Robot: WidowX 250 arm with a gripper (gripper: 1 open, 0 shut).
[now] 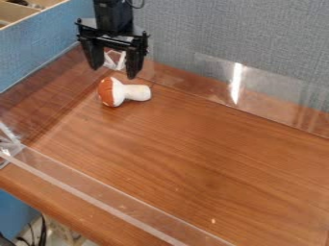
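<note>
A toy mushroom (133,92) with an orange-red and white cap and a white stem lies on its side on the wooden table (193,163), toward the back left. My black gripper (112,67) hangs above and behind it, apart from it, with its fingers spread open. Behind the gripper a small white object (114,60) shows partly, too hidden to identify.
Clear plastic edging runs along the table's back and front-left sides. A blue padded wall (33,53) with a wooden tray (13,12) stands at the left, a grey textured wall (238,38) at the back. The middle and right of the table are clear.
</note>
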